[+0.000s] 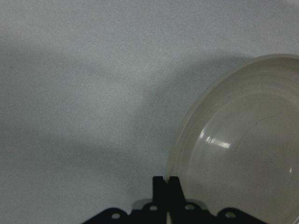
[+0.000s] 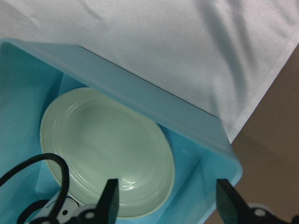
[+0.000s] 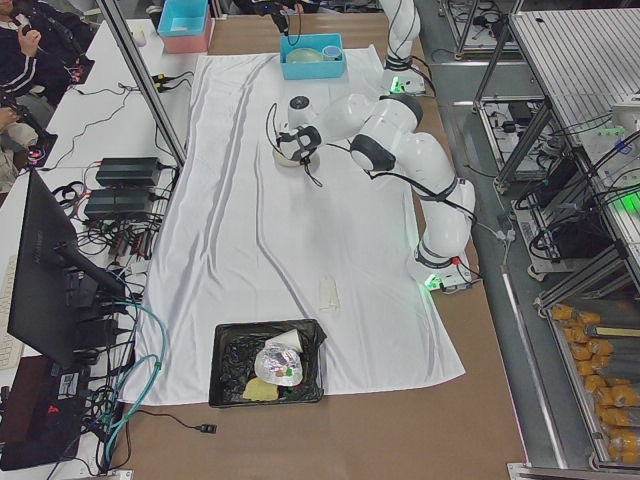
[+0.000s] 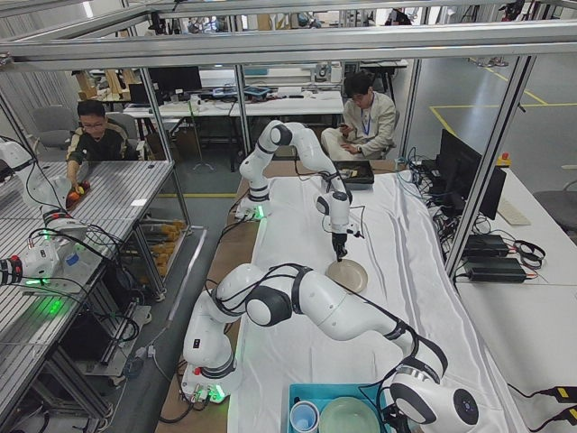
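In the middle of the white cloth lies a cream plate (image 4: 347, 275). My left gripper is at its rim, fingers nearly together with the rim between them; the arm partly hides the plate in the camera left view. My right gripper is open over the blue bin (image 3: 312, 68), which holds a pale green plate (image 2: 107, 149) and, in the camera right view, a blue cup (image 4: 304, 417). Nothing shows between the right fingers.
A black-lined tray (image 3: 230, 360) with rubbish sits at the opposite end of the cloth (image 3: 230, 250). A small pale item (image 3: 328, 294) lies near it. Much of the cloth is clear. A monitor and cables line one side.
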